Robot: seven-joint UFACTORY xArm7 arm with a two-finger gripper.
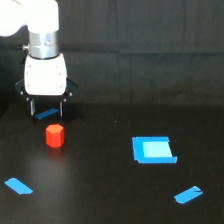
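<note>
A small red block (pixel 55 136) rests on the dark table at the left. Above and behind it in the picture hangs my white gripper (pixel 46 106), pointing down. Its two dark fingers stand apart with nothing visible between them but a strip of blue tape on the table behind. The block is clear of the fingers. To the right, a pale square (pixel 156 149) lies within a blue taped outline (pixel 138 146).
Short blue tape strips mark the table at the front left (pixel 18 186), the front right (pixel 188 195) and below the gripper (pixel 46 114). A dark curtain (pixel 140 50) closes off the back. The middle of the table is bare.
</note>
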